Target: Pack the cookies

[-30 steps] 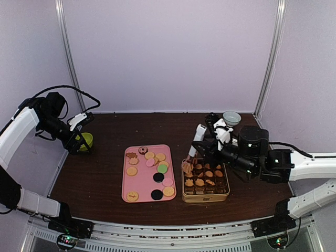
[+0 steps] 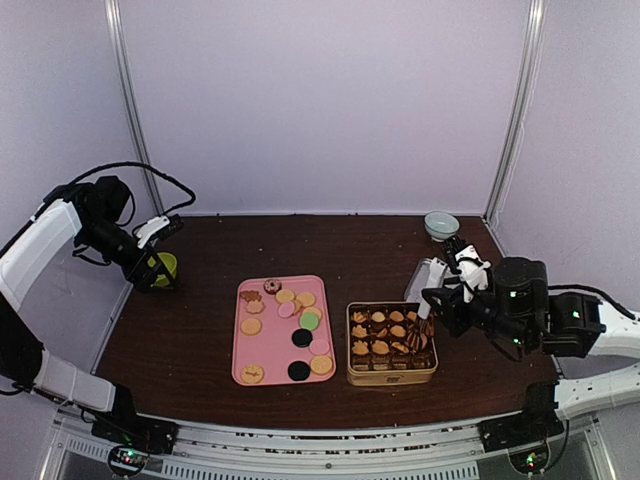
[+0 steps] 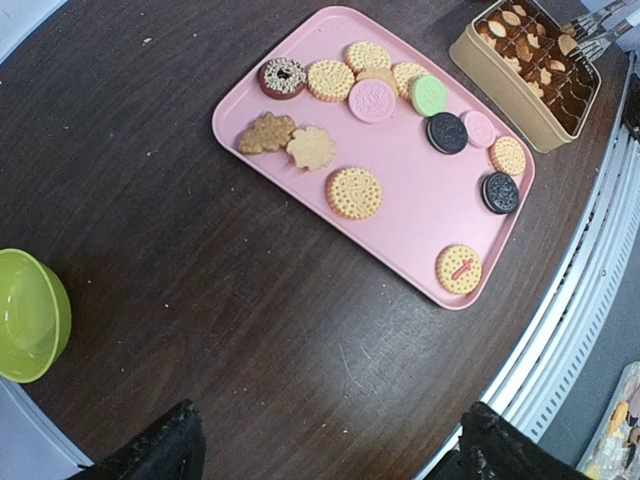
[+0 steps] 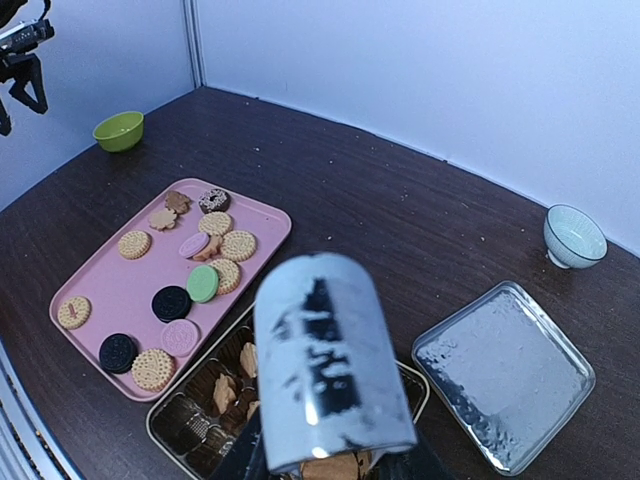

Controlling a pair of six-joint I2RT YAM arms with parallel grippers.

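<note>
Assorted cookies, such as a dark one and a green one, lie on a pink tray. A tan tin stands right of it; its back compartments hold brown cookies, while the front row looks empty. My right gripper is shut on silvery tongs, whose handle hides much of the tin in the right wrist view. The tines reach over the tin's right side; whether they grip a cookie, I cannot tell. Open and empty, my left gripper hangs at the far left.
A green bowl is at the left edge near my left gripper. Behind the tin lies a silvery, shallow lid, with a pale blue bowl farther back. Bare table surrounds the tray.
The tongs in my right gripper have swung from the tin's back left corner to its right side. The left arm and the tray's cookies stay put.
</note>
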